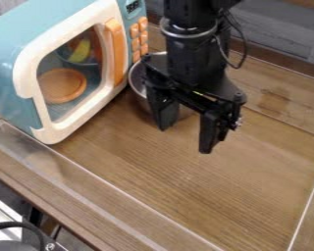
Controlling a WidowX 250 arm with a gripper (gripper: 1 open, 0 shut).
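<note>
My black gripper [186, 123] hangs over the wooden counter in the middle of the camera view, open, with its two fingers apart and nothing seen between them. Behind it, mostly hidden, a metal bowl [138, 75] stands beside the toy microwave [36, 122]. The microwave is pale blue with a white front and orange controls. Inside it show an orange round dish [63, 86] and a yellow object [79, 50].
The bare counter [238, 196] is clear in the foreground and at the right. A grey wall runs along the back. The counter's edge and a black cable lie at the lower left.
</note>
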